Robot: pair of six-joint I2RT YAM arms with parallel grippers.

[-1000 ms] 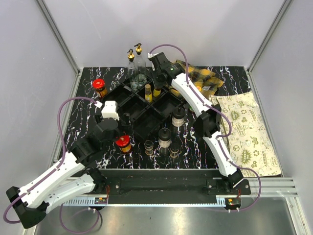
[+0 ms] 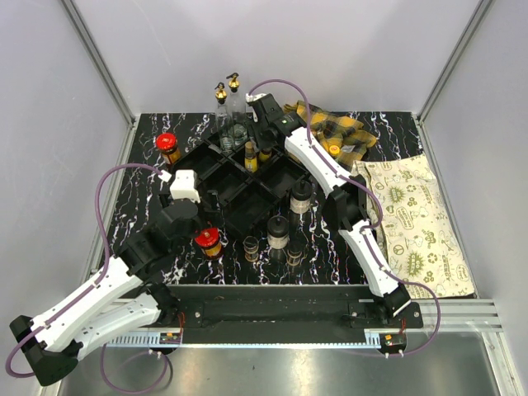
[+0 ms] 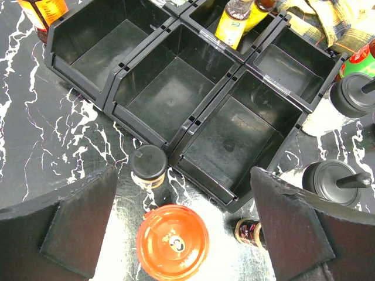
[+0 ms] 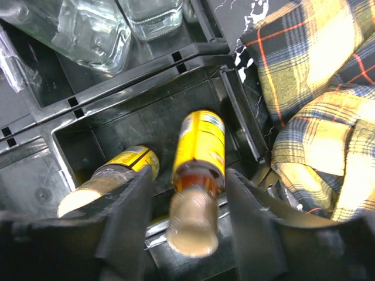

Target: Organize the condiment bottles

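Two yellow-labelled bottles share one compartment of the black organizer. One yellow bottle stands between the fingers of my right gripper, which is part open, with a gap visible on the bottle's left side. The other yellow bottle leans just left of it, partly behind the left finger. Two clear glass bottles with gold spouts occupy the compartment behind. Over the front left of the organizer, my left gripper is open and empty, above a red-lidded jar and a small dark-capped jar.
Dark-lidded jars stand along the organizer's front right side, with small shakers nearby. Another red-lidded jar is at the back left. A plaid cloth bunches beside the right gripper; a patterned mat covers the right. Several compartments are empty.
My right gripper has shifted slightly left over the organizer, and the yellow bottle at it has moved a little. The left arm has stayed still.
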